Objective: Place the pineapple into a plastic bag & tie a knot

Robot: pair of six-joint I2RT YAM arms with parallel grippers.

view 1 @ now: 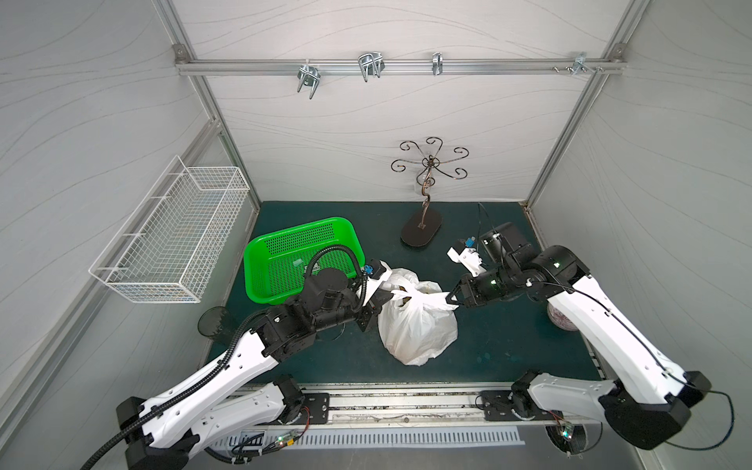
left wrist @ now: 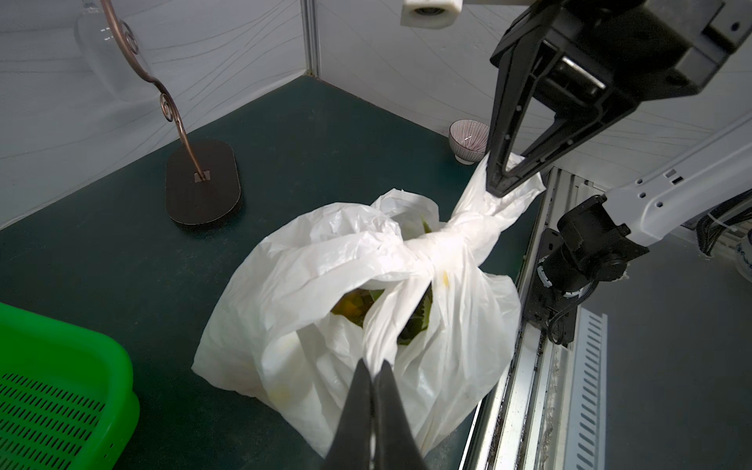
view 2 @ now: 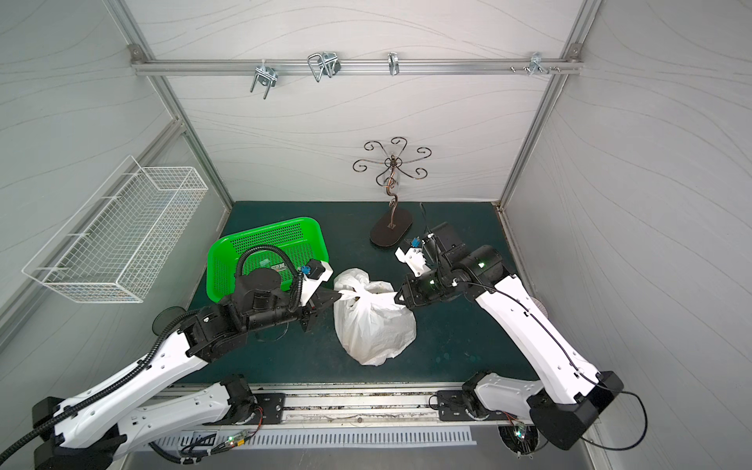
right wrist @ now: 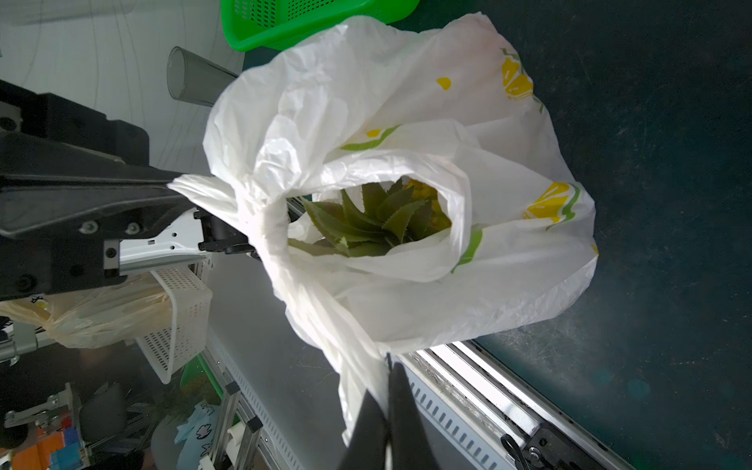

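Note:
The white plastic bag (view 1: pixel 419 333) stands on the dark green table between my arms, its handles crossed and twisted together on top. Inside it the pineapple's green leaves (right wrist: pixel 376 215) and a bit of yellow show through a gap in the right wrist view. My left gripper is shut on one handle, which runs taut from the twist (left wrist: pixel 438 250). The other handle is pinched by my right gripper, shut and pulling towards the right. Whether the crossed handles form a closed knot, I cannot tell.
A green basket (view 1: pixel 254 270) lies left of the bag, close to my left arm. Behind stands a metal scroll stand (view 1: pixel 421 227). A dark cup (view 1: pixel 219 325) sits at the left edge, and a striped bowl (left wrist: pixel 468 139) at the right.

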